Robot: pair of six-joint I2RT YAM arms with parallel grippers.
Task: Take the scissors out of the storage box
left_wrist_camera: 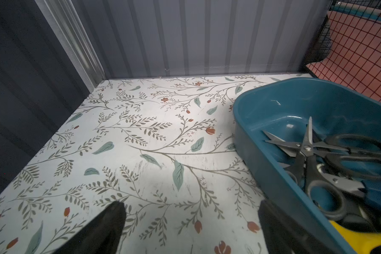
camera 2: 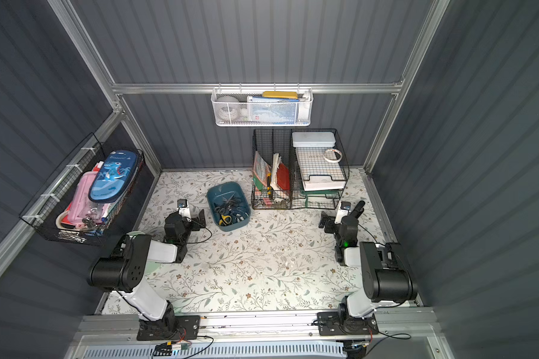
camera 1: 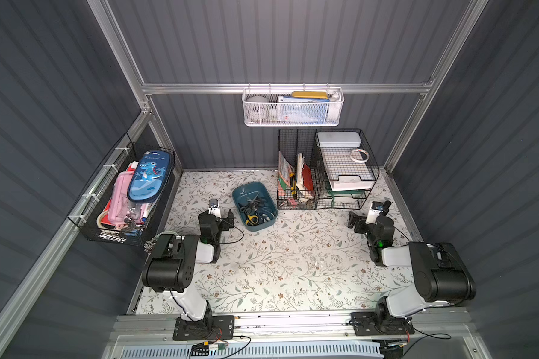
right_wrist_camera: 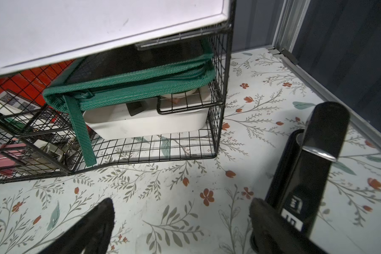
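In the blue storage box (camera 1: 240, 194) lie several scissors (left_wrist_camera: 307, 152), heaped toward its front; one pair shows a yellow handle (camera 1: 252, 220). From the left wrist view, a grey-handled pair lies on top with its tip pointing to the far side, and black handles (left_wrist_camera: 355, 156) lie beside it. My left gripper stands open just left of the box, nothing between its fingers. Open and empty too, my right gripper is over the table at the right, in front of the wire rack and far from the box.
A black wire rack (camera 2: 290, 206) with books and trays stands right of the box. A black stapler-like object (right_wrist_camera: 313, 169) lies beside my right gripper. Left wall carries a full wire basket (camera 1: 119, 236); a white basket (camera 1: 293, 122) hangs behind. The table's middle (camera 1: 305, 257) is clear.
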